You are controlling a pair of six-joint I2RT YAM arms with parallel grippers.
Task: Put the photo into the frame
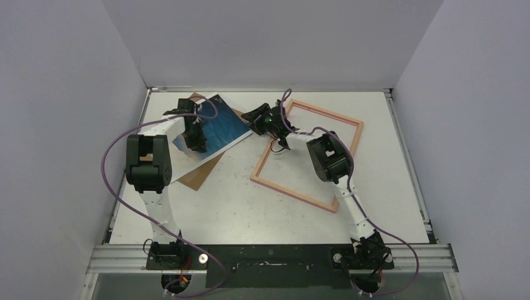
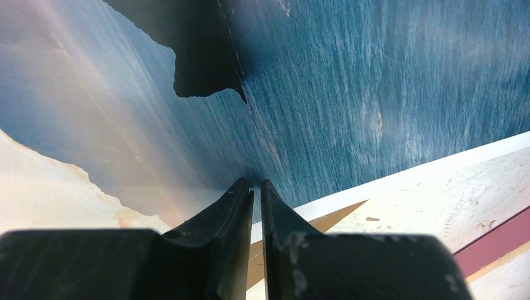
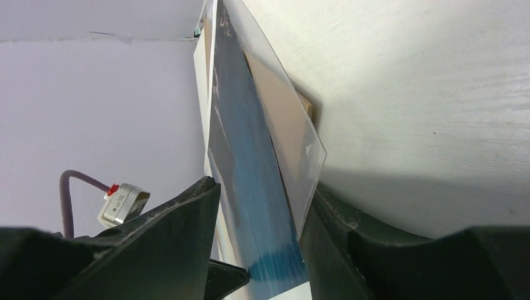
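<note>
The photo (image 1: 223,125), a blue print with a white border, lies slanted over a brown backing board (image 1: 203,174) at the left of the table. My left gripper is shut on the photo near its white-edged side. At the photo's right corner, my right gripper is part open, its fingers on either side of the photo's end. There a see-through edge reaches close to the right-hand finger (image 3: 334,215); I cannot tell whether they touch. The empty wooden frame (image 1: 290,192) lies to the right, partly under the right arm.
Bare white table (image 1: 231,215) shows in front of the photo and between it and the frame. The right edge of the table is clear. A purple cable loops over each arm, and walls stand at the left, right and back.
</note>
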